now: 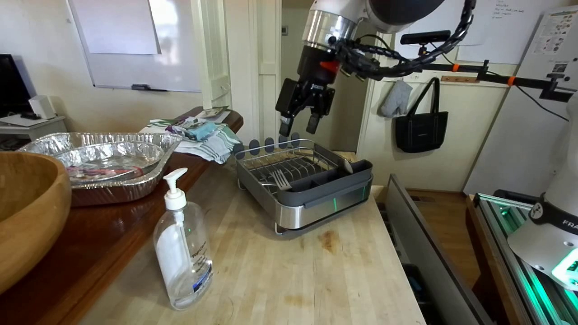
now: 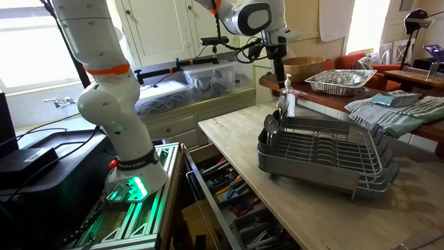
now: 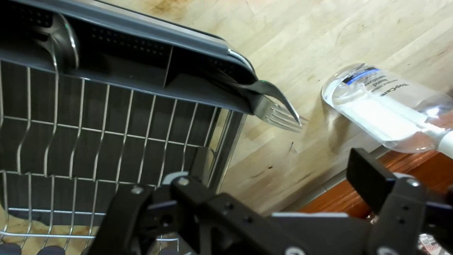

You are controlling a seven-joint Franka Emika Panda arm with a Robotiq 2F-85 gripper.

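Note:
My gripper (image 1: 299, 125) hangs above the dish rack with its fingers apart and nothing between its fingers. In the wrist view, the two black fingers (image 3: 368, 180) are spread wide over the rack's corner and the counter beyond. A dark grey dish rack (image 1: 254, 181) stands on the wooden counter, with a grey cutlery holder (image 1: 319, 184) along one side. From one end of that holder lean forks (image 3: 276, 111), tines outward, their handles hidden inside. Spoons (image 2: 272, 127) stand at its other end. The wire part of the rack holds no dishes.
A clear pump bottle (image 1: 183, 254) stands on the counter near the rack. The drawer (image 2: 233, 196) beside the counter is pulled out and holds utensils. Foil trays (image 1: 116, 181), a wooden bowl (image 1: 32, 211) and cloths (image 1: 208, 143) lie on the higher brown ledge.

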